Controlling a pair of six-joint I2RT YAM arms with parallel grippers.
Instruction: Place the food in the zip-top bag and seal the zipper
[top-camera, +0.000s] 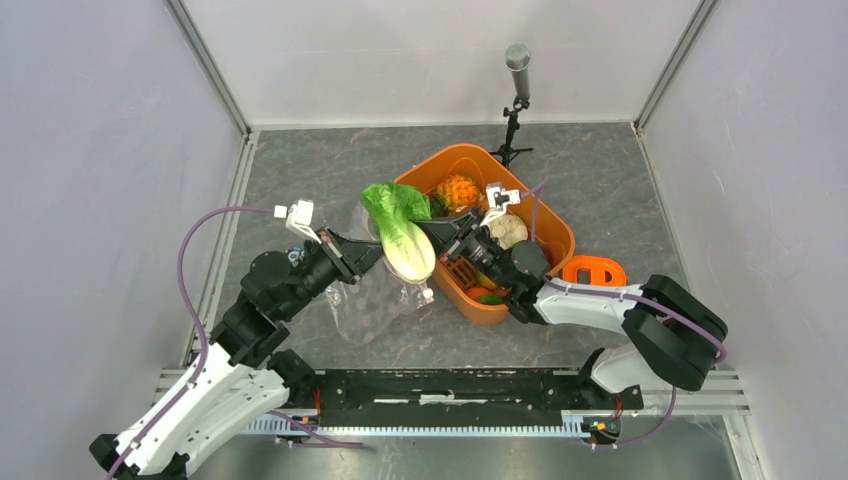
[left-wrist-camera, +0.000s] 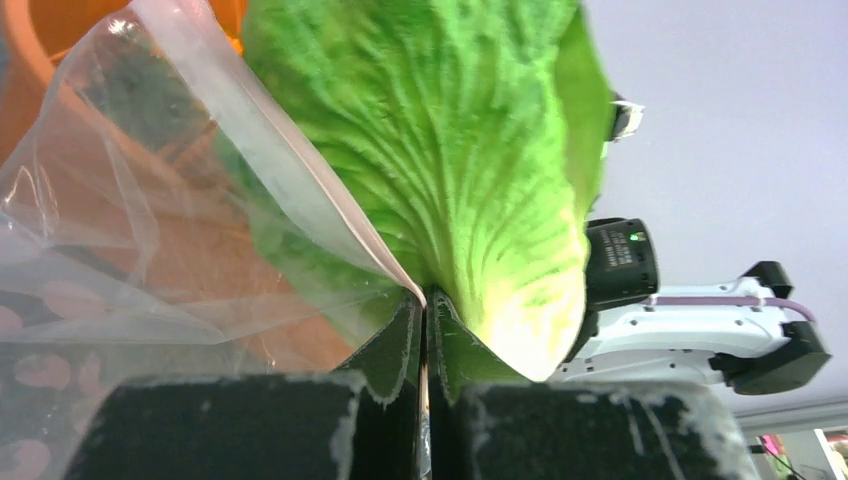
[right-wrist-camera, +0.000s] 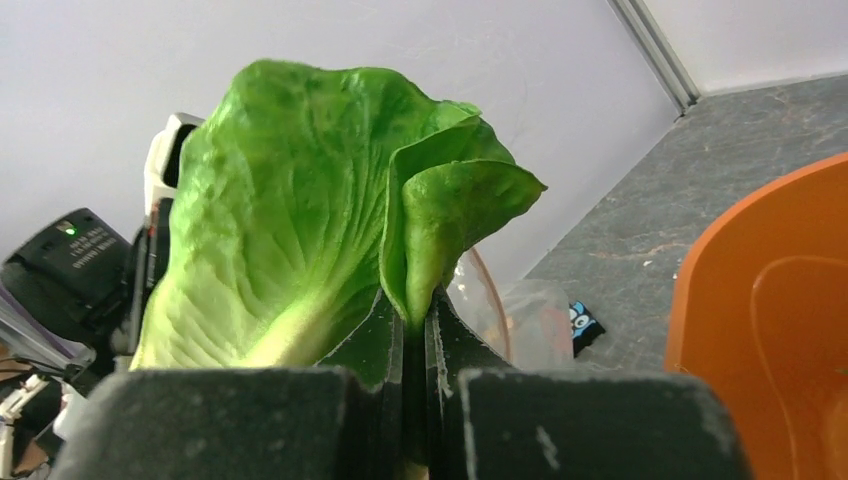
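A green leafy cabbage (top-camera: 401, 235) hangs between my two arms in the top view, its pale base toward the front. My right gripper is shut on a leaf edge of it. The clear zip top bag (left-wrist-camera: 140, 230) stretches left from my left gripper, which is shut on the bag's rim. In the left wrist view the cabbage stands behind and right of that rim, close against it. From above, the bag (top-camera: 365, 310) lies below and left of the cabbage, partly hidden by the left arm. Whether any cabbage is inside the bag, I cannot tell.
An orange basket (top-camera: 560, 235) under my right arm holds a cauliflower (top-camera: 508, 230), an orange frilly item (top-camera: 459, 192) and other food. A microphone stand (top-camera: 513, 125) rises behind it. Orange handles (top-camera: 594, 270) lie at right. The grey table is clear at back left.
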